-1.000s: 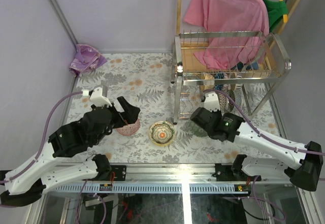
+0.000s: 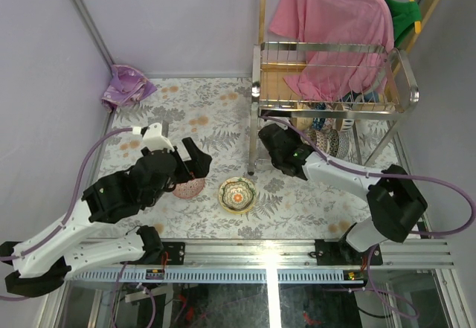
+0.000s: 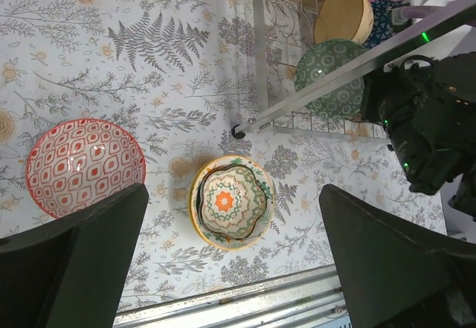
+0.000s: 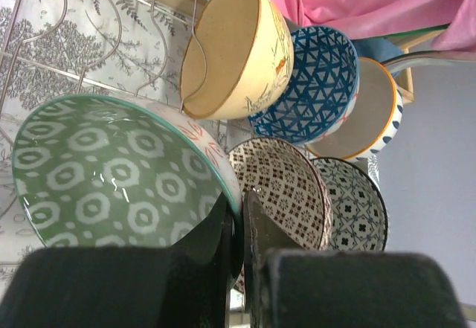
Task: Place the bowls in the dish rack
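Observation:
The green patterned bowl (image 4: 111, 172) is tilted in the lower level of the dish rack (image 3: 262, 53); my right gripper is shut on its rim. Beside it in the rack stand a cream bowl (image 4: 242, 53), a blue bowl (image 4: 316, 75), a white bowl with an orange rim (image 4: 364, 112), and two dark-patterned bowls, the nearer brown one (image 4: 279, 187) partly covered by my gripper. On the table, a red patterned bowl (image 3: 85, 166) lies at left. A smaller bowl (image 3: 232, 203) rests inside a yellow-rimmed one (image 3: 199, 224). My left gripper (image 2: 195, 163) hangs open near the red bowl, holding nothing.
The rack's metal legs and upper basket (image 2: 327, 110) rise over the lower level, close to my right arm. A pink shirt (image 2: 335, 15) hangs down into the upper basket. A purple cloth (image 2: 126, 86) lies at the back left. The back middle of the table is free.
My right gripper has moved left and back, carrying the green bowl from the rack's front into its lower level. The rack has shifted slightly left. The left arm has barely moved.

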